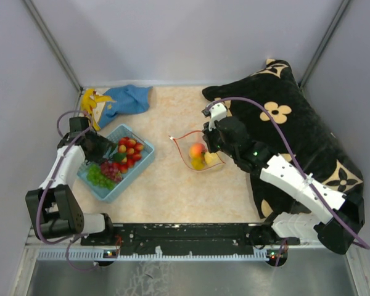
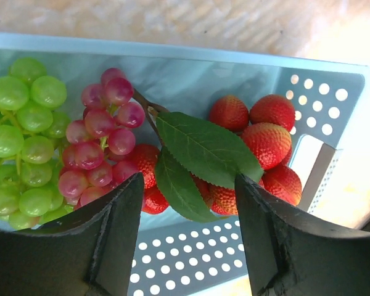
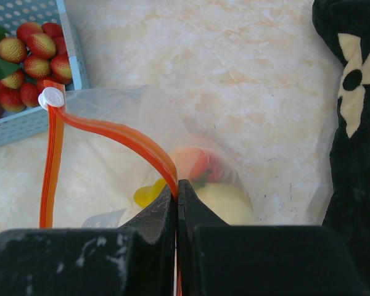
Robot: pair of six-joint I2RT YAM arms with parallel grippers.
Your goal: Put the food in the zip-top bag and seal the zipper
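Observation:
My left gripper (image 1: 105, 148) is over the blue basket (image 2: 172, 52), open, with grapes, leaves and strawberries below its fingers. The basket holds green grapes (image 2: 34, 123), red grapes (image 2: 95, 135), leaves (image 2: 203, 145) and strawberries (image 2: 265, 142). The clear zip bag (image 1: 185, 154) lies mid-table with a peach (image 1: 197, 150) and yellow items (image 1: 197, 164) inside. My right gripper is shut on the red-orange edge of the bag's opening (image 3: 117, 132).
A blue cloth (image 1: 126, 98) and yellow item (image 1: 89, 102) lie at the back left. A dark flowered cushion (image 1: 277, 111) covers the right side. The middle front of the table is clear.

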